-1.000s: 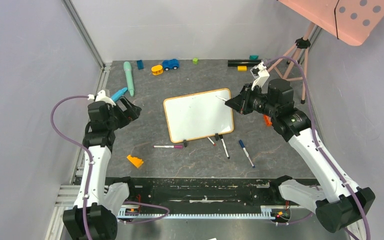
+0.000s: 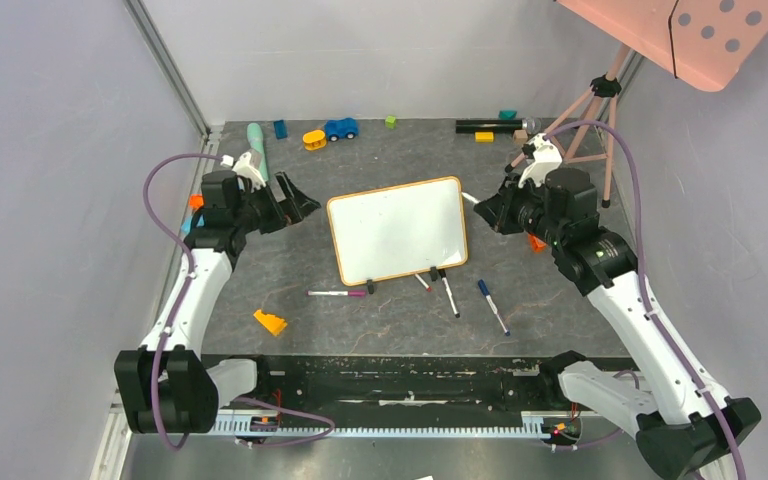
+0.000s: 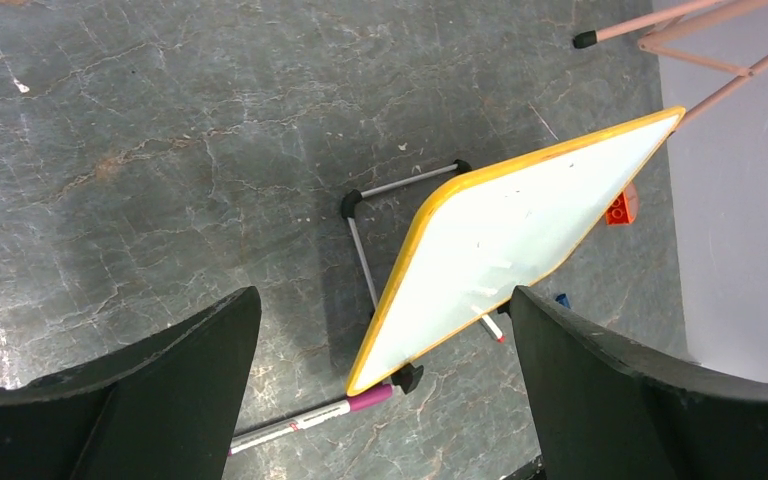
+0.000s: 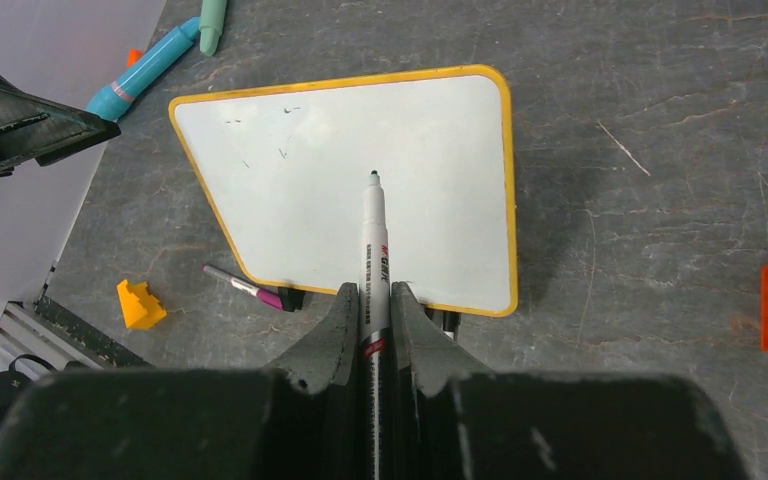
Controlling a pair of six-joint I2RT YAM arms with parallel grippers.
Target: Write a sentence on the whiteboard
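Note:
The whiteboard [image 2: 398,230], white with a yellow-orange rim, leans on a metal stand at mid-table. A few tiny dark marks show on its left part in the right wrist view. My right gripper is shut on a white marker [image 4: 373,235], uncapped, its green tip pointing away from the gripper. In the top view that marker's tip end [image 2: 469,198] is just right of the board's upper right edge. To the board's left, my left gripper [image 2: 305,195] stands open, its fingers [image 3: 150,390] wide apart with nothing held.
A purple-capped marker [image 2: 337,293] lies below the board, a black-capped one [image 2: 449,293] and a blue-capped one [image 2: 494,307] farther right. A yellow piece [image 2: 270,322] sits front left. Toys line the back; a pink tripod [image 2: 600,105] stands back right.
The left gripper has moved right and upward in the top view, toward the board. The right gripper has shifted right with its marker, whose tip has gone from over the board to beside it.

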